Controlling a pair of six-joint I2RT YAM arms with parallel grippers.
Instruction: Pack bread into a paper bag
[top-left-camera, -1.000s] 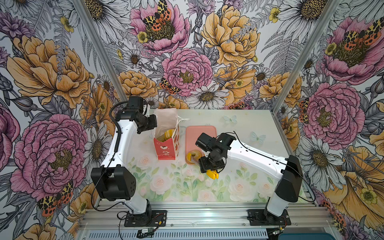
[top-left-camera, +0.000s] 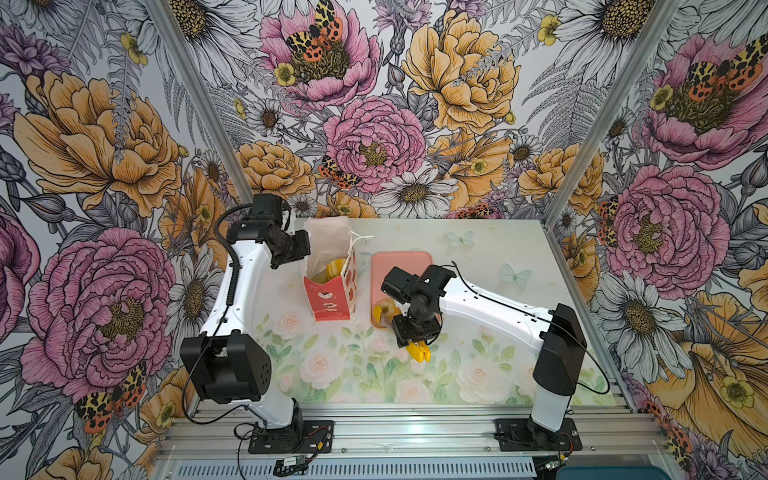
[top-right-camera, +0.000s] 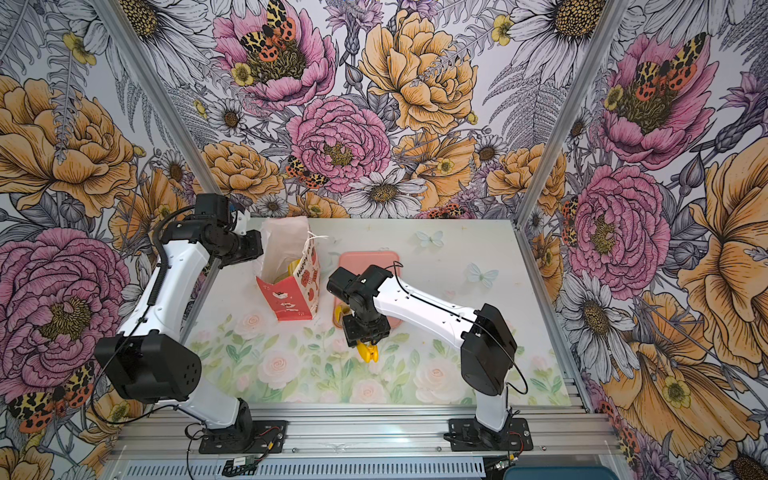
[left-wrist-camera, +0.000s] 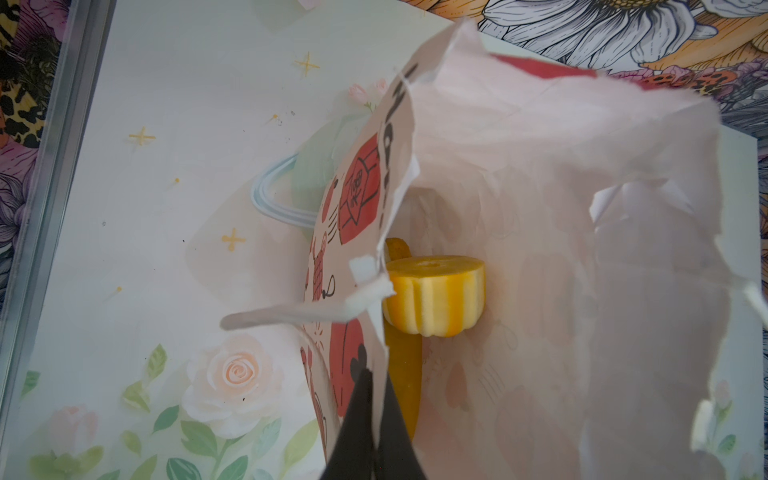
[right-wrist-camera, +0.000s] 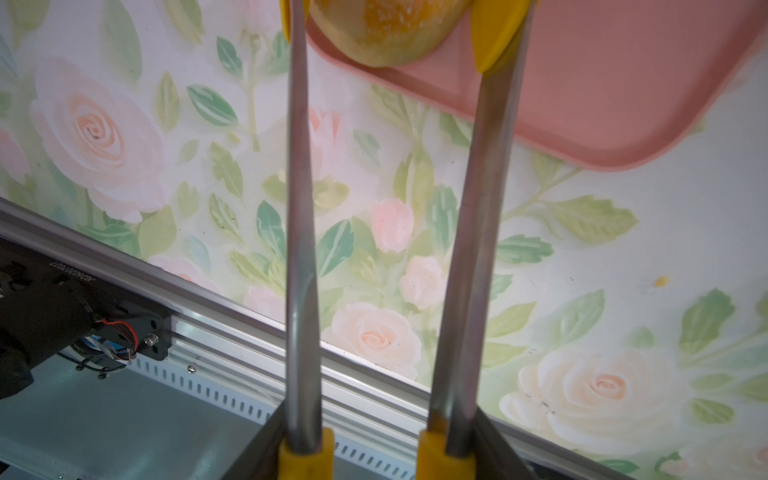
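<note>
The red and white paper bag (top-left-camera: 329, 301) stands upright with its mouth open. In the left wrist view a striped yellow bread piece (left-wrist-camera: 438, 297) and a long yellow-brown one (left-wrist-camera: 405, 376) lie inside it. My left gripper is shut on the bag's rim, its narrow fingers meeting at the paper edge. A round golden bun (right-wrist-camera: 388, 32) sits at the near left end of the pink tray (right-wrist-camera: 616, 88). My right gripper holds metal tongs with their yellow tips on either side of this bun, appearing to touch both its sides; the bun's upper part is cut off by the frame.
A white bag handle (left-wrist-camera: 304, 312) sticks out beside the rim. The rest of the tray looks bare. To its right the table (top-left-camera: 480, 248) is clear, and a metal rail (top-left-camera: 400, 412) runs along the front edge.
My right arm has shifted to the left, the tips of the tongs it holds still at the bun. The left arm and the bag have moved very slightly left.
</note>
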